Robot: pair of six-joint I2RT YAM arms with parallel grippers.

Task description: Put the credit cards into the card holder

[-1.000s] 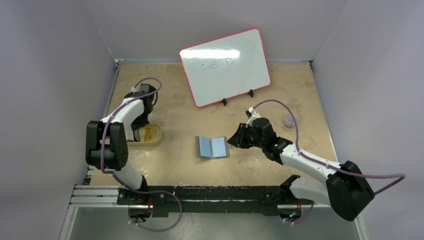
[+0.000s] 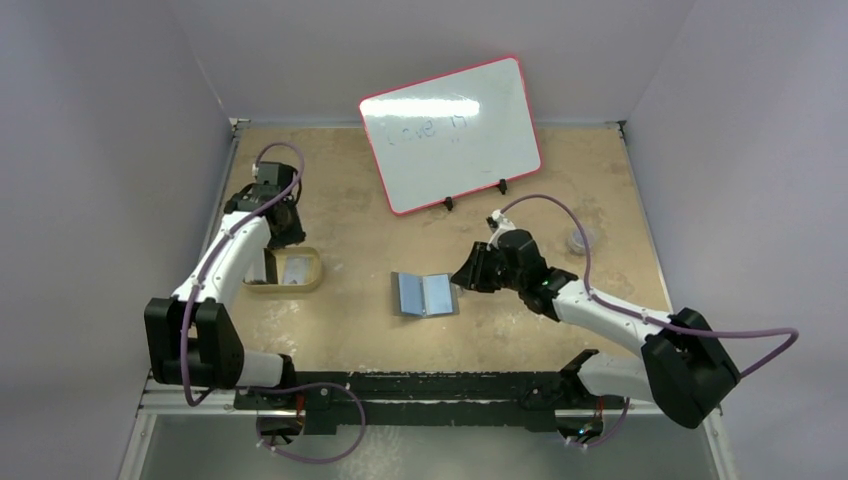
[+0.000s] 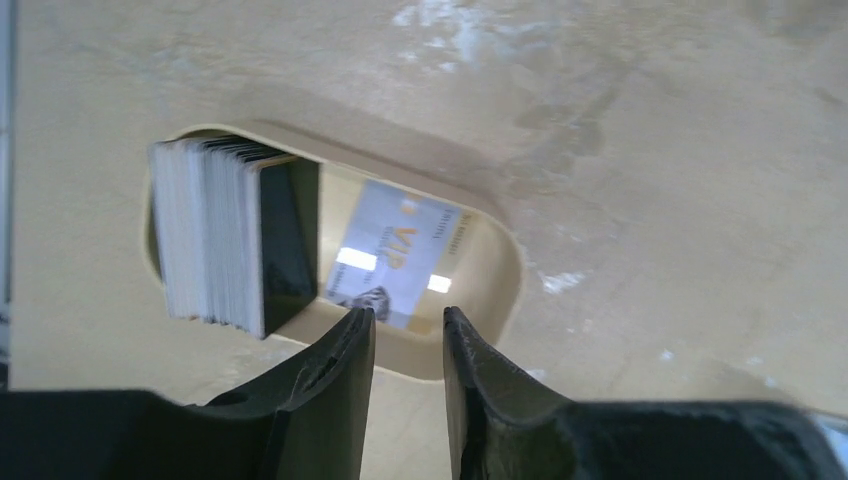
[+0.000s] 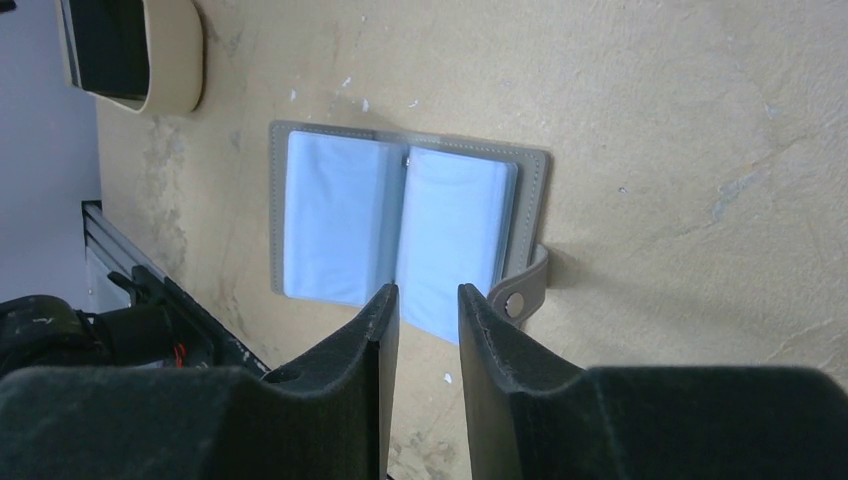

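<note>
In the left wrist view, an oval cream tray (image 3: 500,262) holds a stack of cards (image 3: 205,235) standing on edge at one end. A silvery VIP card (image 3: 385,250) lies flat on the tray floor. My left gripper hovers over the tray's edge, its fingers parted with nothing between them. The grey card holder (image 4: 275,215) lies spread open on the table, showing two pale blue sleeves; its snap strap (image 4: 535,285) sticks out at one side. Over that strap side, my right gripper is parted and empty.
A whiteboard (image 2: 450,135) in a red frame stands at the back. A small round clear container (image 2: 580,240) sits at the far right. Bare table (image 2: 350,220) lies between the tray and the card holder.
The left arm has swung and its gripper lifted off the tray. A silvery card now shows on the tray floor where a golden one showed. The right gripper has shifted slightly left.
</note>
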